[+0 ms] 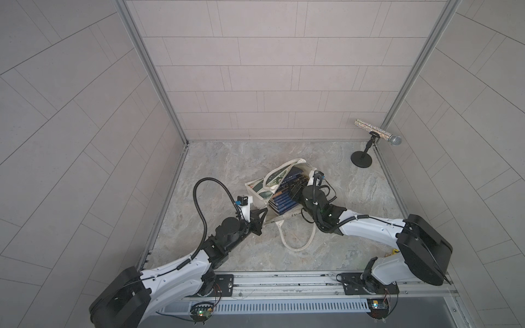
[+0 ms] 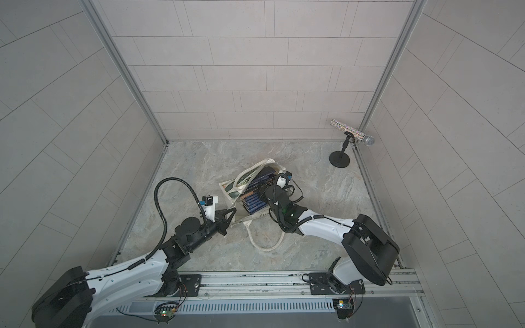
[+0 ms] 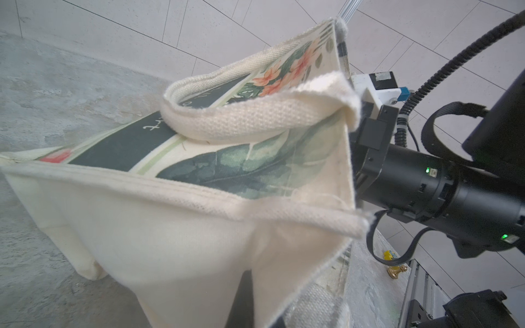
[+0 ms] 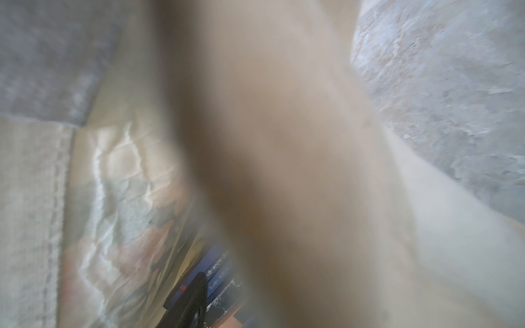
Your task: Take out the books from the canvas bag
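The canvas bag (image 1: 257, 187) lies open on the floor with floral lining, one strap loop toward the front. Several blue-spined books (image 1: 283, 201) are inside it. My left gripper (image 1: 261, 216) is at the bag's front-left edge, shut; in the left wrist view its fingertip shows dark against the white canvas (image 3: 164, 235). My right gripper (image 1: 295, 190) reaches into the bag over the books; in the right wrist view a dark finger is beside a blue book (image 4: 199, 262), much else blurred by close cloth. Whether it is open or shut is hard to see; only one finger shows clearly.
A black stand (image 1: 361, 158) with a glittery microphone (image 1: 377, 131) stands at the back right corner. The floor (image 1: 202, 164) at the left and back is clear. A small yellow object (image 3: 389, 255) shows beyond the bag in the left wrist view.
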